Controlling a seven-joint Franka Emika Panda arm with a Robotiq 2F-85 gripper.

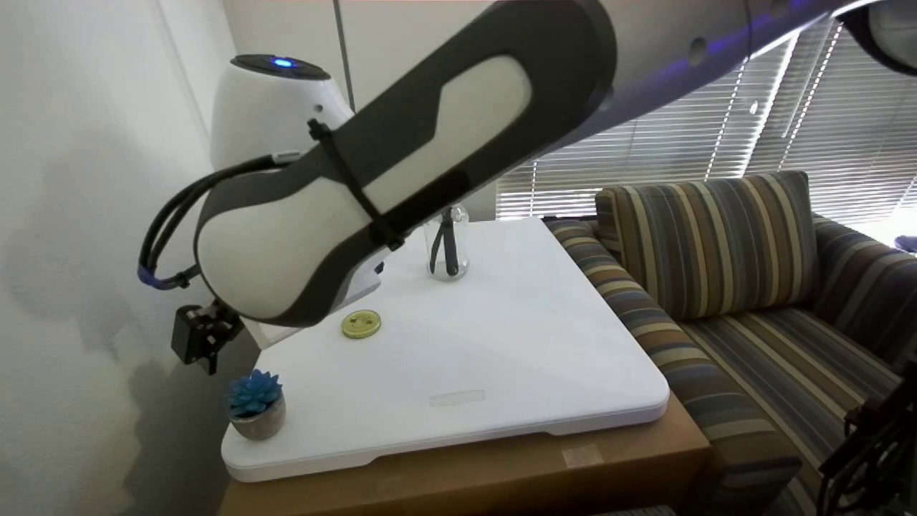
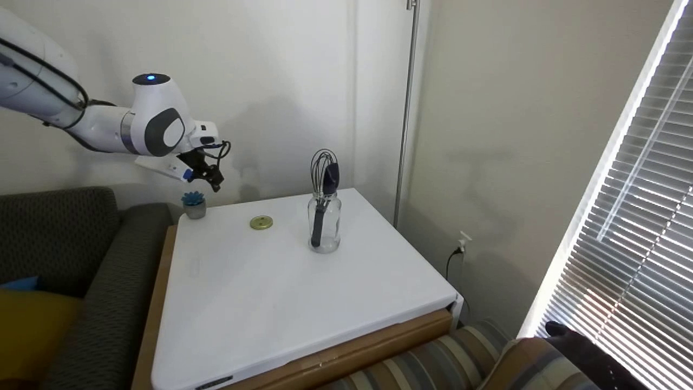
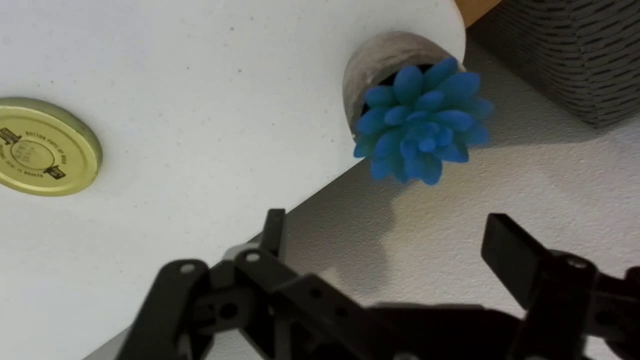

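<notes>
My gripper is open, its two dark fingers wide apart in the wrist view with only floor and wall-side surface showing between them. In exterior view 2 the gripper [image 2: 209,176] hangs above the table's back left corner. A blue succulent [image 3: 423,123] in a grey pot [image 3: 381,60] stands upright at that corner, below the gripper and clear of the fingers. A gold lid [image 3: 51,150] lies flat on the white table [image 2: 292,286]. Farther along stands a glass jar [image 2: 332,224] with a whisk [image 2: 320,170] and a dark-headed utensil [image 2: 331,178] in it.
A wall runs close behind the gripper and plant. Beside the table stand a striped armchair [image 1: 713,249] and a dark sofa [image 2: 58,227]. The table's middle and front are bare apart from a small pale strip [image 1: 457,398].
</notes>
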